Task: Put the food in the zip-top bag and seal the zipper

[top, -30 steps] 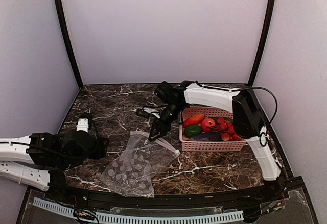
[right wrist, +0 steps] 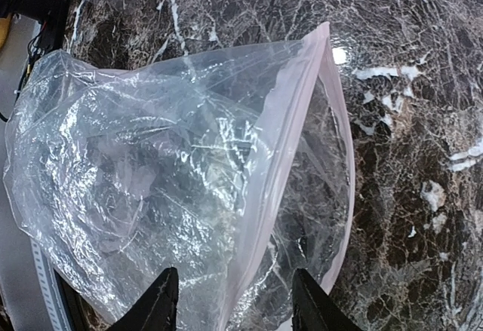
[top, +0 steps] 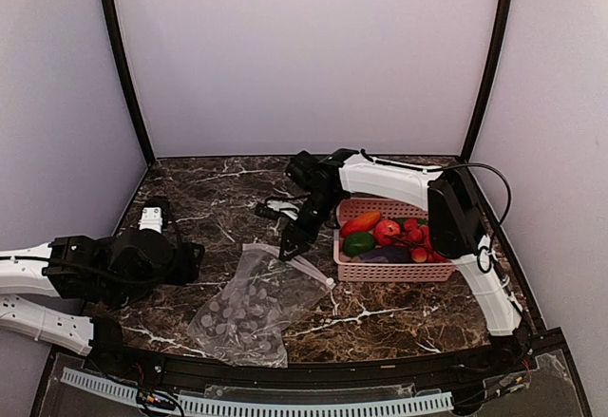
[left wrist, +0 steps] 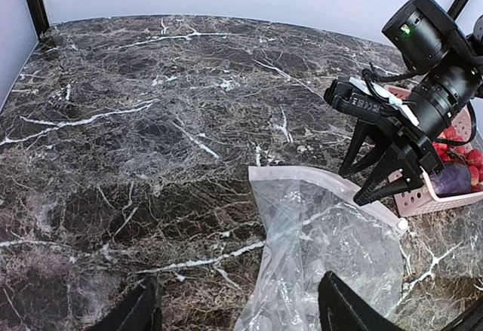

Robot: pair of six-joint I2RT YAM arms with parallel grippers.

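A clear zip bag (top: 252, 312) with a pink zipper strip (left wrist: 324, 180) lies flat on the dark marble table, its top toward the back. My right gripper (top: 290, 241) is open above the zipper, its fingers either side of the pink strip in the right wrist view (right wrist: 234, 308), where the bag's mouth looks slightly parted. My left gripper (top: 190, 260) hangs left of the bag; in the left wrist view its fingertips (left wrist: 338, 301) stand apart with nothing visible between them.
A pink basket (top: 389, 273) of food, including a pepper, tomatoes and an eggplant (top: 380, 257), stands right of the bag. The table's back left is clear. Walls enclose the table on the back and sides.
My left gripper has risen slightly. My right gripper, the bag and the basket look almost unchanged.
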